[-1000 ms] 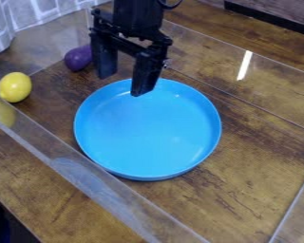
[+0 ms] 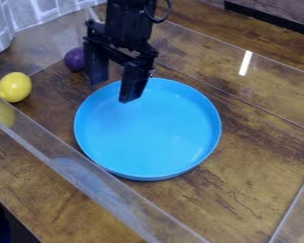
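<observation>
My black gripper (image 2: 115, 76) hangs over the back edge of a blue plate (image 2: 147, 131), its two fingers spread apart with nothing visible between them. A purple object (image 2: 75, 59) lies behind it to the left, partly near the arm. A yellow lemon-shaped object (image 2: 15, 87) sits at the left, outside the plate. The plate is empty.
The wooden table (image 2: 250, 171) is clear to the right and front. A transparent barrier runs along the left and front left, and a clear wall or container stands at the back left.
The gripper has shifted slightly down and to the left and looks a little narrower across its fingers. The plate and objects are unmoved.
</observation>
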